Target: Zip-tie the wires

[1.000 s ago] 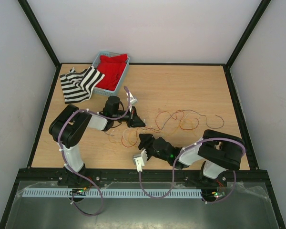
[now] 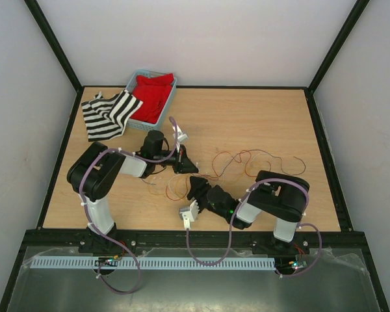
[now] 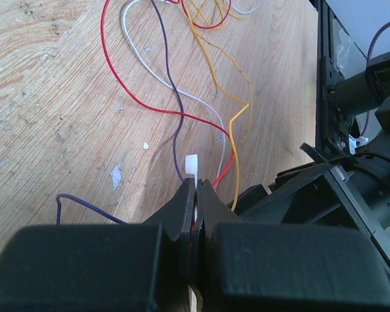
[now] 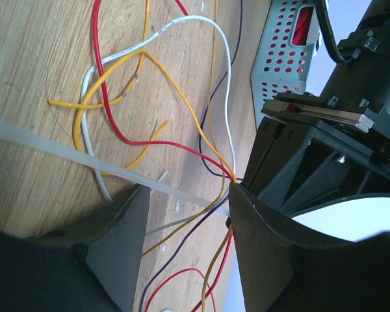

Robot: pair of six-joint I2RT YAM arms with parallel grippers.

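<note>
My left gripper is shut, with the white end of a zip tie point(image 3: 192, 164) sticking out between its fingertips. In the right wrist view the translucent zip tie strap point(image 4: 71, 153) runs from the left edge to the left gripper, by the wires. Red wire point(image 4: 110, 110), yellow wire point(image 4: 175, 84), white wire point(image 4: 226, 91) and dark blue wire point(image 4: 188, 235) come together there. My right gripper stands open, fingers on either side of the strap; whether they touch it I cannot tell. The zip tie's closure is hidden.
Loose wires point(image 2: 266, 153) trail across the table to the right. A blue-grey basket point(image 2: 171, 104) with red cloth point(image 2: 153, 97) and a striped cloth point(image 2: 105, 117) occupy the back left. Both grippers are close together; the back right of the table is clear.
The right arm's elbow has swung left, and its gripper has shifted slightly in the top view, staying near the left one. My left arm has held still.
</note>
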